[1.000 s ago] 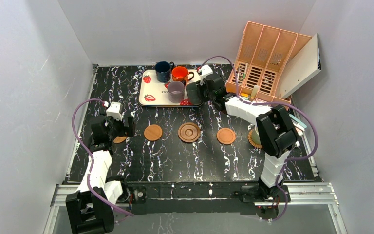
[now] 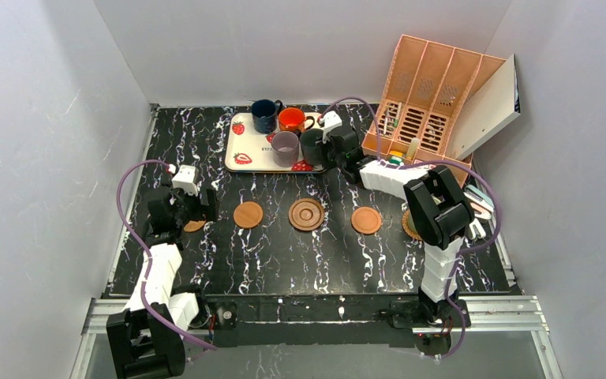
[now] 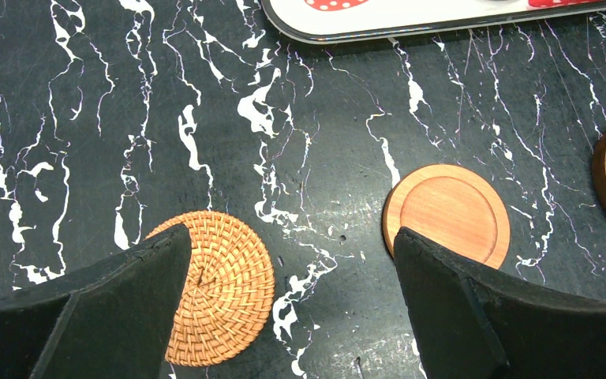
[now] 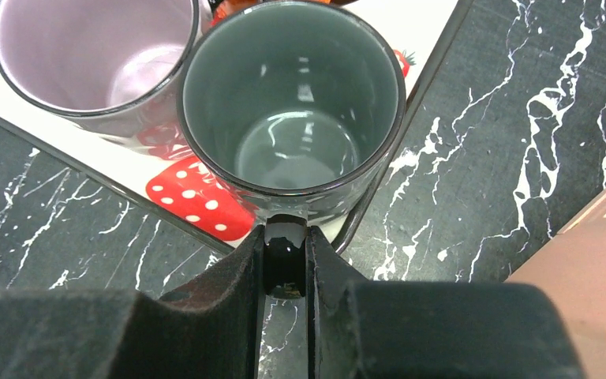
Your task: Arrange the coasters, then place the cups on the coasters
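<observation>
A grey-green glass cup [image 4: 288,103] is at the front right corner of the strawberry tray [image 2: 254,164]; whether its base rests on the tray cannot be told. My right gripper is shut on the cup's dark handle. In the top view that same cup [image 2: 311,140] stands close beside a mauve cup [image 2: 286,148]. My left gripper is open and empty above the table, over a woven coaster [image 3: 213,288] and a wooden coaster [image 3: 448,212]. A darker ringed coaster [image 2: 306,214] and another wooden one [image 2: 366,220] lie in the same row.
A navy mug [image 2: 265,116] and an orange mug [image 2: 292,120] stand at the tray's back. An orange compartment rack [image 2: 418,95] rises at the back right. Under the right arm, a woven coaster [image 2: 407,224] is partly hidden. The table's front middle is clear.
The right arm has shifted slightly, its elbow inward and its gripper down and a little toward the back. The held cup now looks more upright, its rim open to the top view. The left arm is still.
</observation>
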